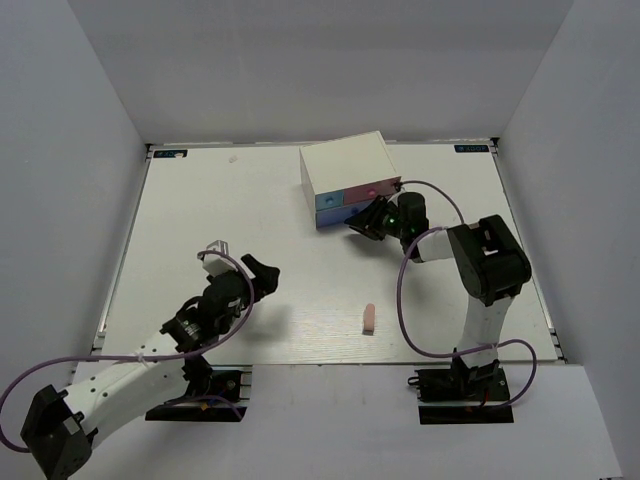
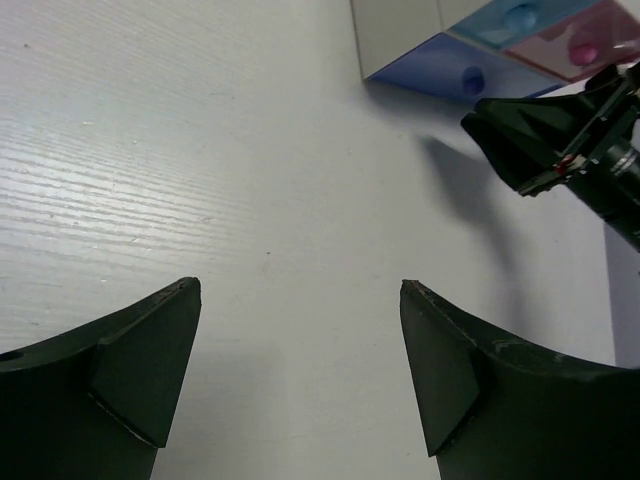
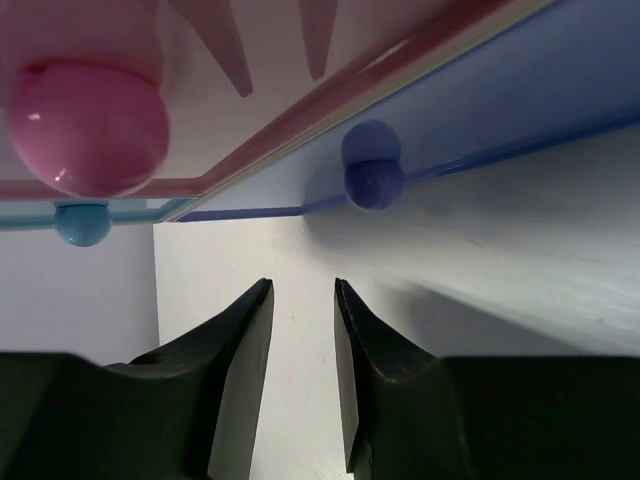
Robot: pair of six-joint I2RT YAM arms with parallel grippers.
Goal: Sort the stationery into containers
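Note:
The drawer box (image 1: 347, 163) stands at the back of the table, slightly turned. Its front has a light-blue drawer (image 1: 329, 200), a pink-red drawer (image 1: 368, 191) and a wide blue drawer (image 2: 425, 62) below, all shut. Just in front of the blue drawer's knob (image 3: 374, 184) is my right gripper; its fingers stand a narrow gap apart, nothing visible between them. Over the left half of the table, my left gripper is wide open and empty. A small pink block (image 1: 368, 319) lies near the front edge.
The table (image 1: 220, 190) is bare at back left and around the pink block. The right arm (image 1: 490, 260) spans the right side. Grey walls (image 1: 60, 180) close in both sides and the back.

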